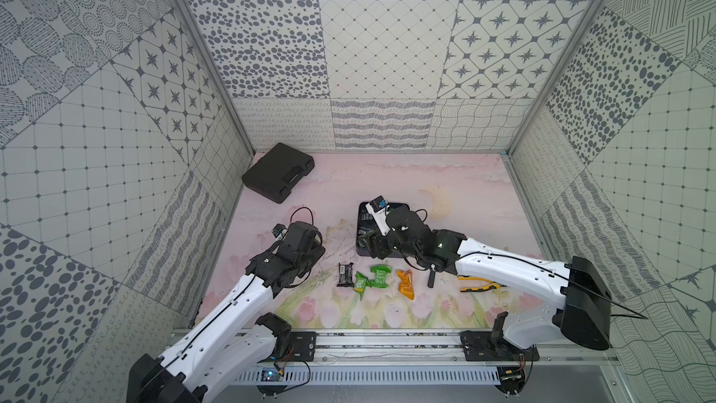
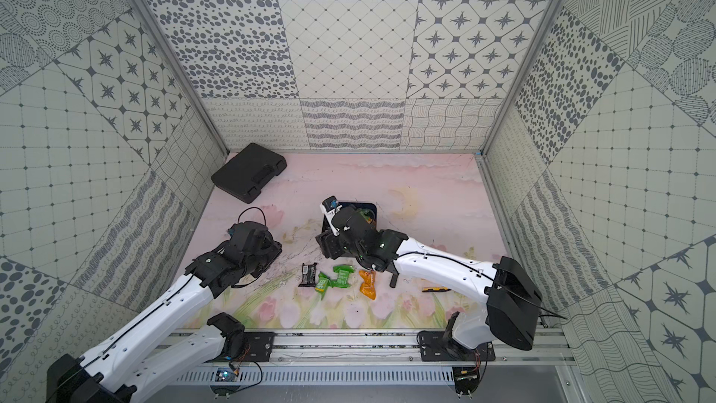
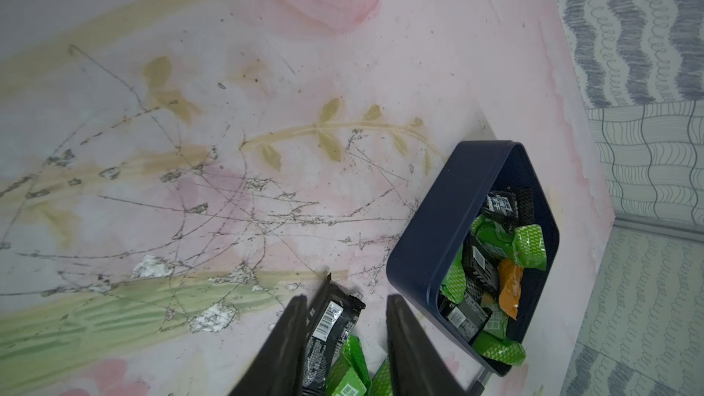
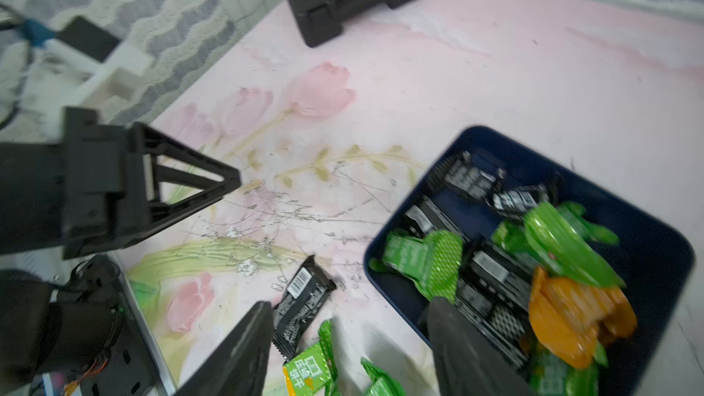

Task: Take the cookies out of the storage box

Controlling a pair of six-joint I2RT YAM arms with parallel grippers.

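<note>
The dark blue storage box (image 3: 425,234) holds several black, green and orange cookie packets (image 4: 572,308). Outside it, on the near side, lie a black packet (image 4: 300,308), green packets (image 1: 379,276) and an orange one (image 1: 405,283). My left gripper points down left of the box, fingers apart with nothing visible held. My right gripper is raised over the box's near side, mostly hiding it in both top views; its fingers stand apart with nothing visible held, blurred in its wrist view.
A black case (image 1: 278,171) rests at the back left. Right of the packets lie a yellow-handled tool (image 1: 481,283) and a dark handle (image 1: 431,277). The back of the table is mostly clear.
</note>
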